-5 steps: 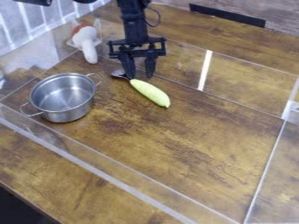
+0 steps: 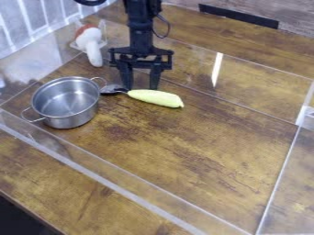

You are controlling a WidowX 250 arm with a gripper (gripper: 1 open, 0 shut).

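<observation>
My black gripper [image 2: 140, 72] is low over the table at the upper middle, its fingers pointing down just behind the thick pale yellow-green handle of a dark-headed utensil. The utensil's small dark head [image 2: 114, 90] is at the handle's left end, beside the steel pot [image 2: 65, 103]. Nothing is between my fingers.
The two-handled pot stands at the left. A white object with a reddish part [image 2: 90, 44] is at the back left. The wooden table [image 2: 208, 165] is clear at the right and front. Clear panel edges border the area.
My gripper has come slightly forward and toward the viewer. The utensil has turned to lie more level, and its left end now sits nearer the pot.
</observation>
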